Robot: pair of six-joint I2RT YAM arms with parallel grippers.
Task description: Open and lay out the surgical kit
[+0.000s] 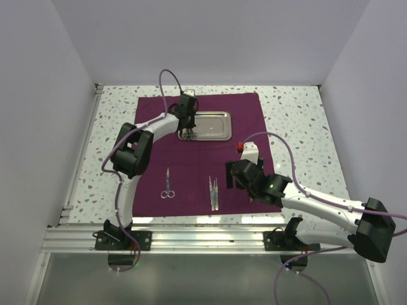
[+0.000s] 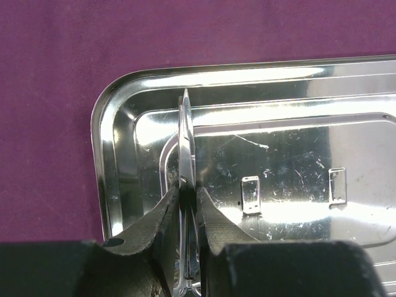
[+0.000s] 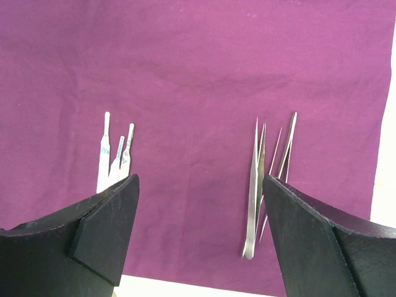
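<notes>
The steel tray (image 1: 213, 126) lies on the purple cloth (image 1: 159, 159). In it, along the left end, scissors (image 2: 186, 136) lie lengthwise, with my left gripper low over them, its fingertips close around the blades; how wide they stand is hard to see. My right gripper is open over the cloth at the front right, between a group of scalpel handles (image 3: 104, 154) and several tweezers (image 3: 252, 204), with nothing between its fingers.
Laid-out scissors (image 1: 168, 190) are at the front left of the cloth, handles (image 1: 213, 194) at front centre. The cloth's back right is clear, and the speckled table (image 1: 299, 114) shows around it.
</notes>
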